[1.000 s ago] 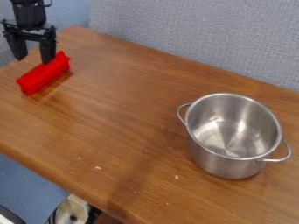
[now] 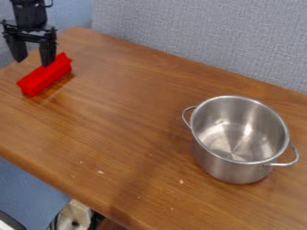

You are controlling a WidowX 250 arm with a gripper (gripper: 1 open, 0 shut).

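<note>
A red elongated block (image 2: 46, 77) lies slanted on the wooden table near its far left end. The black gripper (image 2: 31, 45) is at the upper left, open, its fingers hanging just above the block's upper end; whether they touch it is not clear. A steel pot (image 2: 239, 163) with two side handles stands on the right part of the table.
The middle of the wooden table (image 2: 132, 108) is clear. A grey wall (image 2: 192, 31) runs behind it. Blue floor shows beyond the table's lower left edge, with some equipment at the bottom.
</note>
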